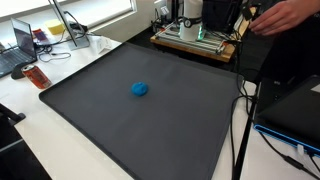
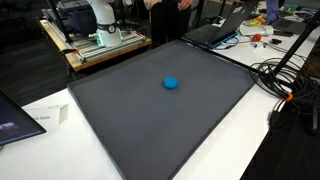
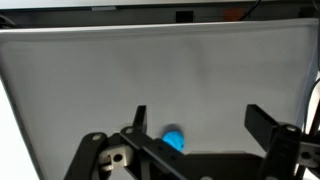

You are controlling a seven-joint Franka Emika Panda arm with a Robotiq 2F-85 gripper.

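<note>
A small bright blue round object (image 1: 139, 89) rests alone on the dark grey mat (image 1: 120, 120). The second exterior view has the same blue object (image 2: 170, 83) near the middle of the mat. Looking down from the wrist, my gripper is open, its black fingers wide apart with nothing between them. The blue object (image 3: 173, 139) appears lower in that view, partly covered by the gripper's dark body. I cannot clearly make out the gripper in either exterior view.
A person's hand (image 1: 285, 16) is at the upper right. An orange-red can (image 1: 36, 77) stands beside the mat's left edge, with a laptop (image 1: 20, 48) behind it. Cables (image 2: 290, 82) lie at the right in the second exterior view. Most of the mat is bare.
</note>
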